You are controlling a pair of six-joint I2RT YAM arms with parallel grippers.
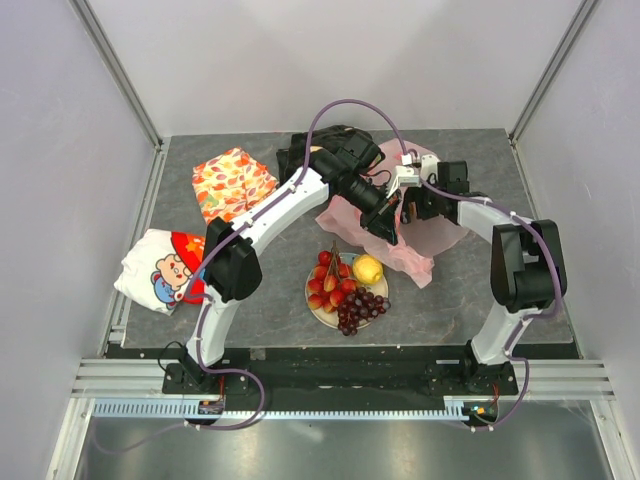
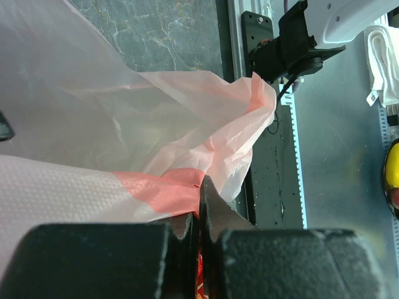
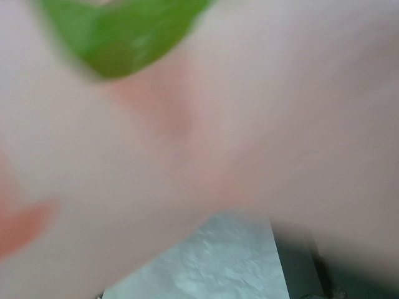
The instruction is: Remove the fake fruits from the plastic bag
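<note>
The pink translucent plastic bag (image 1: 405,255) lies at the centre right in the top view, beside a plate of fake fruits (image 1: 313,305). My left gripper is shut on the bag's bunched pink edge. My right gripper (image 1: 418,205) is over or inside the bag, with something orange-brown beside its fingers, partly hidden. The right wrist view is blurred pink plastic with a green leafy shape (image 3: 128,34) at the top; the right gripper's fingers do not show there.
A black bag (image 1: 298,145) lies at the back centre. An orange-patterned cloth (image 1: 225,180) and a white-and-red printed bag (image 1: 150,270) lie on the left. The front right of the grey table is clear.
</note>
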